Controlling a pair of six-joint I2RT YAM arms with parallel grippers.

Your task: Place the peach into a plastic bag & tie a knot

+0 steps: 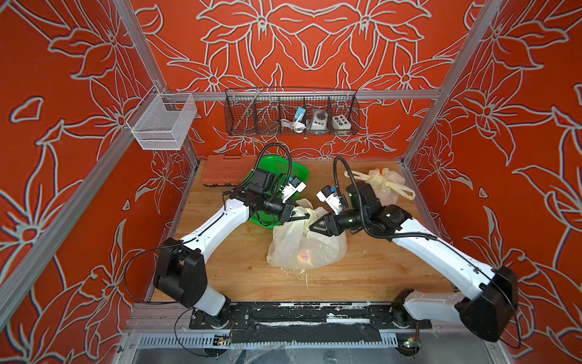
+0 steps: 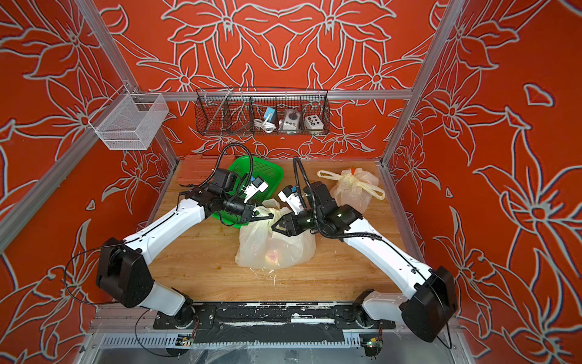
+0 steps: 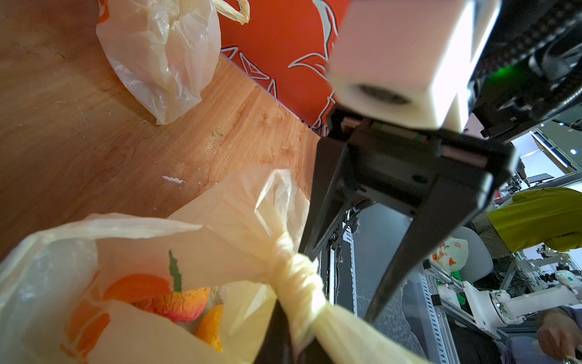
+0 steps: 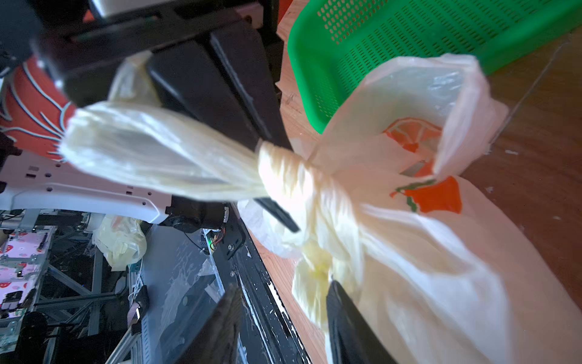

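The bulging white plastic bag (image 1: 315,248) rests on the table between both arms. Through its wall, the peach (image 1: 303,257) shows as a pinkish patch; in the left wrist view the red-and-yellow peach (image 3: 182,303) appears through the bag's mouth, an orange-coloured piece beside it. Above the bag, my left gripper (image 1: 307,217) is shut, with twisted plastic (image 4: 297,182) wound around its fingers (image 4: 254,85). Whether plastic lies between those fingertips cannot be told. My right gripper (image 1: 315,228) stands part open close by, its fingers (image 4: 227,327) apart near a hanging bag end (image 4: 312,291).
Behind the left arm sits a green basket (image 1: 297,170), with a red case (image 1: 227,170) at the back left. A second tied bag (image 1: 385,185) lies at the back right. The table's front strip is clear.
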